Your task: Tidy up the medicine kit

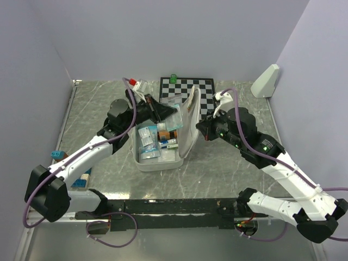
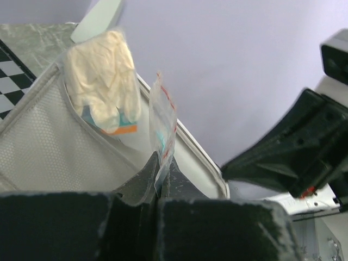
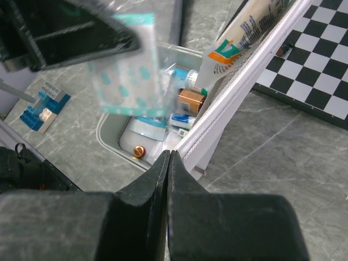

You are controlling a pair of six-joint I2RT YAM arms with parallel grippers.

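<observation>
The open medicine kit (image 1: 140, 163) holds packets, a brown bottle (image 3: 191, 100) and tubes. My left gripper (image 1: 171, 113) is shut on a clear plastic bag (image 2: 163, 130) with a teal dotted packet (image 3: 128, 76), hanging above the kit. My right gripper (image 1: 202, 126) is shut at the edge of the raised fabric lid (image 1: 188, 130), which stands nearly upright at the kit's right side. A bag of pale gloves (image 2: 103, 76) sits on the lid's inner side.
A checkered board (image 1: 182, 87) lies behind the kit, with a green item on it. A white wedge (image 1: 265, 81) stands back right, blue blocks (image 1: 81, 182) at left. The counter right of the kit is clear.
</observation>
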